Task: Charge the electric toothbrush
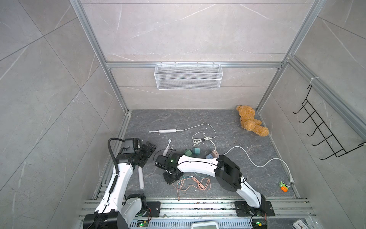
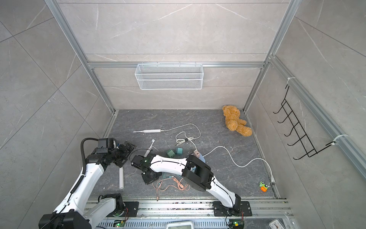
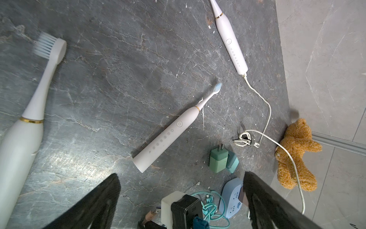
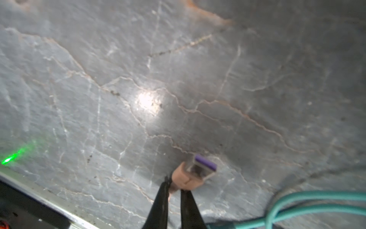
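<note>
Below the left wrist camera, a white toothbrush [image 3: 164, 139] lies with no cable visible at its base. A larger-looking one [image 3: 21, 145] fills that view's left edge. Farther off lies a white toothbrush [image 3: 232, 43] with a white cable at its base. My left gripper is open above the table. My right gripper is low over the front left area, its fingers close together but with a narrow gap. Right at their tips is an orange USB plug [image 4: 186, 178] with a purple insert; whether the fingers grip it is unclear.
An orange cable [image 1: 198, 184] lies coiled beside my right gripper. Teal cable [image 4: 316, 196] runs close by. Green plug blocks [image 3: 218, 159] and a blue power strip [image 3: 231, 196] lie nearby. A teddy bear [image 1: 251, 121] rests at the back right.
</note>
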